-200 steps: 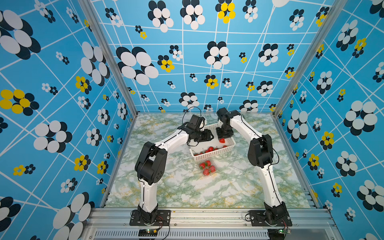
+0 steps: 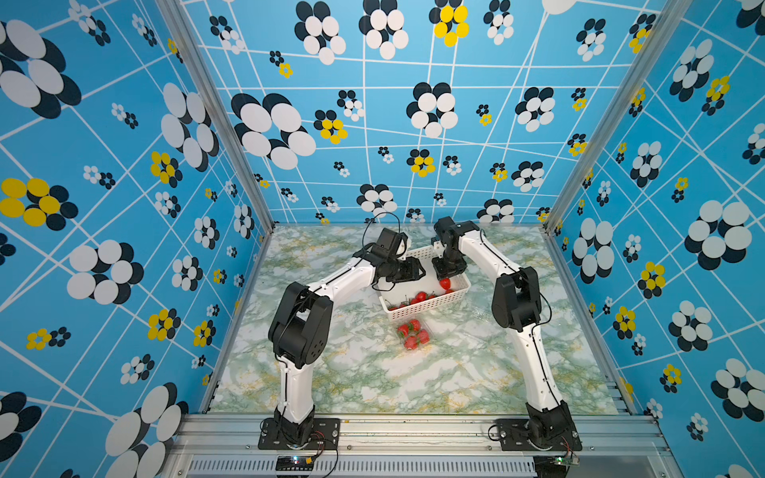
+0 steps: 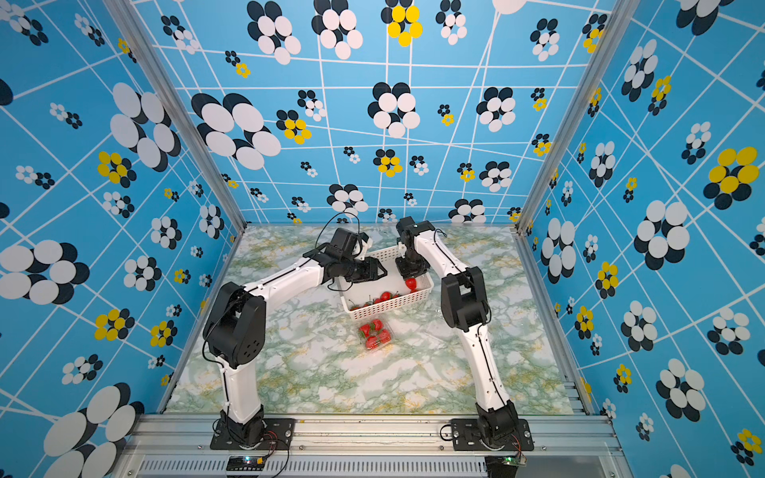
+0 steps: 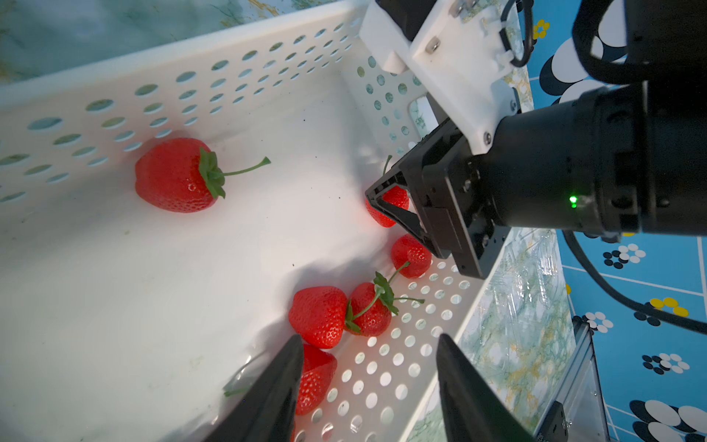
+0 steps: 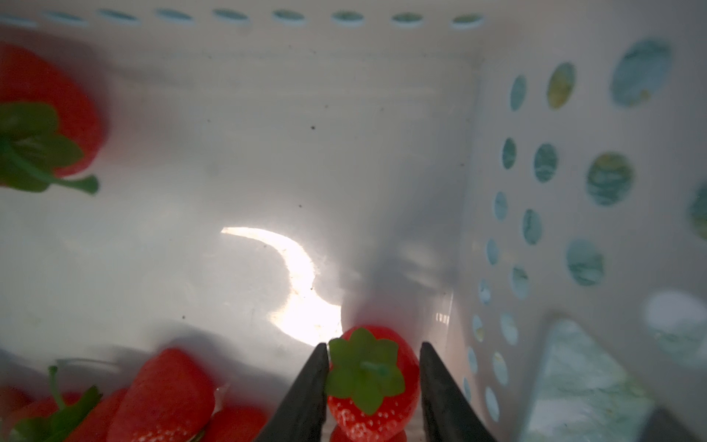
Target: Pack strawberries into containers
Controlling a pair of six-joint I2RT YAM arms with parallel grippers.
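Strawberries lie in a white perforated basket point(image 2: 430, 302). Below its front wall sits a clear container point(image 3: 375, 334) filled with strawberries. Over the basket's left half, my left gripper is open; nothing is held between its spread fingers, and several strawberries point(image 4: 316, 315) rest along the wall beyond them. Down near the basket's right end, my right gripper has a finger on each side of a strawberry point(image 5: 383, 405), its green cap facing the camera. The fingers sit close against it; whether they grip it firmly is unclear.
A lone strawberry point(image 4: 175, 175) lies by the opposite basket wall. The perforated end wall point(image 5: 589, 221) rises close to the right gripper. Both grippers share the basket, a short gap apart. The marble table point(image 2: 334, 374) is open around the container.
My right arm has shifted slightly. The strawberry at its gripper sits a little lower and farther right in view. The left arm and the container have stayed still.
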